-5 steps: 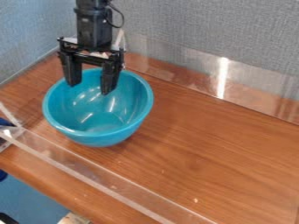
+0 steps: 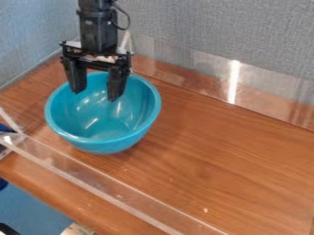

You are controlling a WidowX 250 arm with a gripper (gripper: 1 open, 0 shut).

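Observation:
A turquoise plastic bowl (image 2: 105, 124) rests on the left part of the wooden surface. My black gripper (image 2: 95, 87) hangs over the bowl from above, its two fingers spread apart at the bowl's back half, with nothing visible held between them.
The wooden surface (image 2: 233, 174) is clear to the right. A clear plastic barrier runs along the front left edge and the back. A grey padded wall stands behind. A small blue object (image 2: 4, 131) shows at the left edge.

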